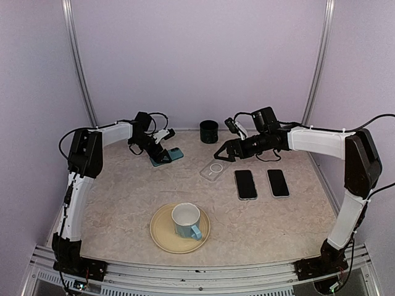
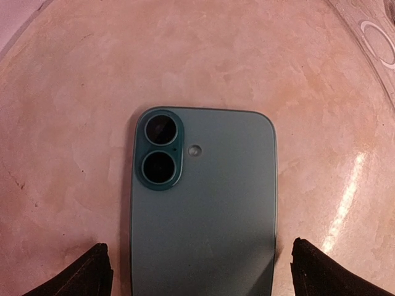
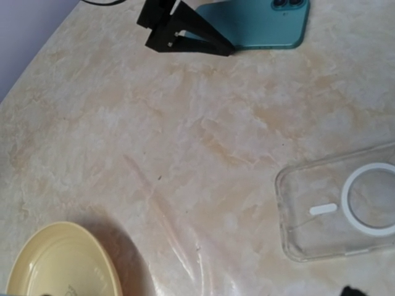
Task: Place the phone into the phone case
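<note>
The teal phone (image 1: pixel 174 154) lies back-up on the table at left of centre, seen close in the left wrist view (image 2: pixel 203 228). My left gripper (image 1: pixel 162 155) is open and low over it, a finger on either side of the phone's long edges (image 2: pixel 200 277). In the right wrist view, the phone (image 3: pixel 265 24) is partly behind that gripper. The clear case with a white ring (image 1: pixel 210 174) lies flat at centre, also in the right wrist view (image 3: pixel 302 234). My right gripper (image 1: pixel 225 154) stands open above the case's back part.
Two dark phones (image 1: pixel 245 185) (image 1: pixel 278 184) lie right of the case. A black cup (image 1: pixel 208 132) stands at the back. A mug (image 1: pixel 185 219) sits on a yellow plate (image 1: pixel 163 237) at the front. The left front of the table is clear.
</note>
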